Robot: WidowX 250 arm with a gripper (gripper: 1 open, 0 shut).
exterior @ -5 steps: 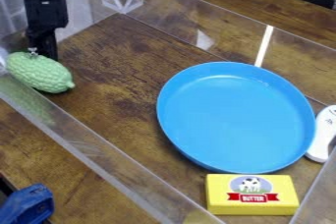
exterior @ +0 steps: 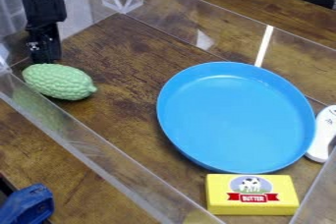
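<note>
A pale green, bumpy oblong toy vegetable (exterior: 59,82) lies on the dark wooden surface at the left, close to the clear wall. Just above and behind it, at the left edge, is my black gripper (exterior: 37,53), pointing down. The green toy sits below the fingertips, not held between them. The fingers are dark and small in the view, partly hard to separate from one another.
A large blue plate (exterior: 233,112) fills the middle right. A yellow butter box (exterior: 251,196) lies at the front, a white object (exterior: 324,135) at the right edge, a blue object (exterior: 27,205) at bottom left. Clear walls border the area; the back middle is free.
The green toy has shifted right and slightly downward in the view, away from the left wall. My gripper has moved slightly lower.
</note>
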